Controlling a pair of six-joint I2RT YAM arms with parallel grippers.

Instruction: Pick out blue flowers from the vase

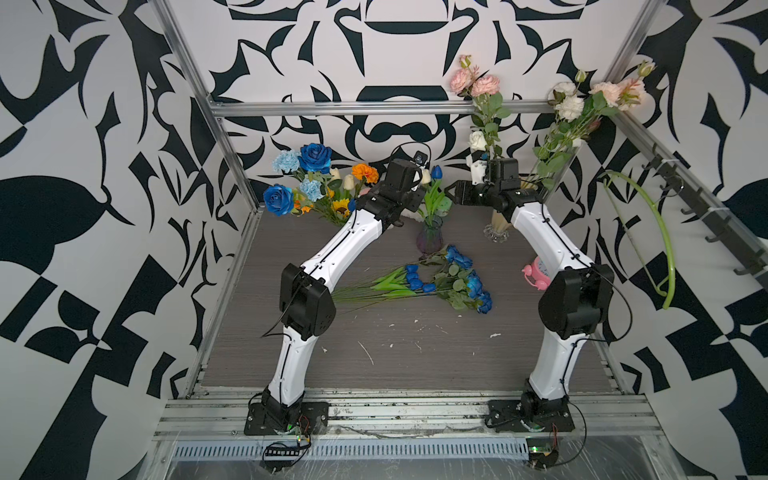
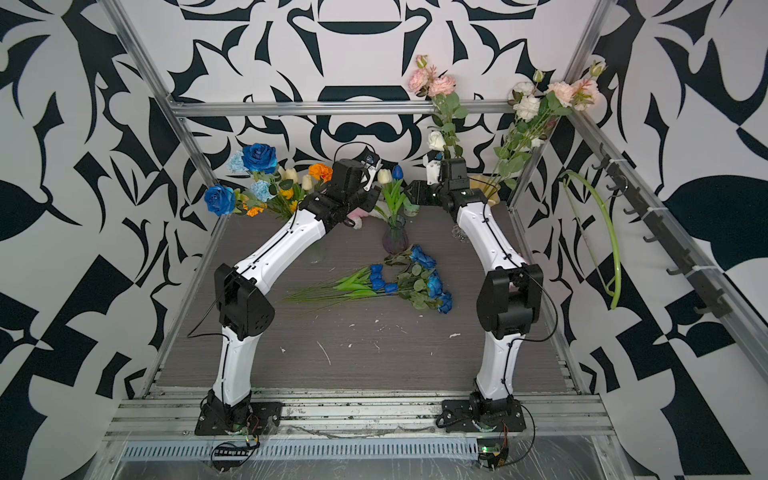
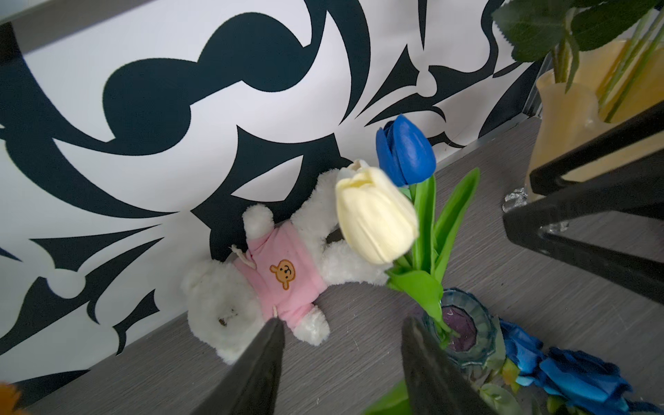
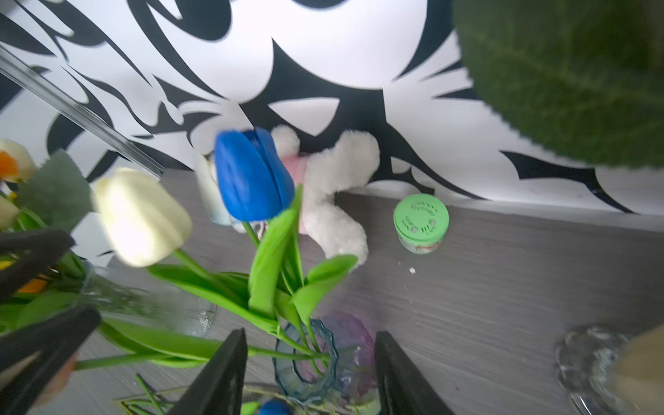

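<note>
A purple glass vase [image 1: 429, 241] holds green leaves, one blue tulip [image 3: 405, 150] and a cream tulip [image 3: 377, 215]. My left gripper is open, to the left of these tulips, with nothing between its fingers. On the vase's right, my right gripper also stands open and empty; the vase rim [image 4: 330, 359] appears beyond its fingers in the right wrist view. In that view the blue tulip [image 4: 250, 176] leans above the leaves. Blue tulips [image 1: 413, 277] and blue roses [image 1: 473, 288] lie on the table in front of the vase.
A mixed bouquet with blue blooms [image 1: 314, 157] stands back left. Tall roses [image 1: 485, 85] rise from a cream vase [image 3: 559, 124] at right. A plush toy [image 3: 290, 266] and green-lidded jar [image 4: 420, 220] sit by the wall. The front table is otherwise clear.
</note>
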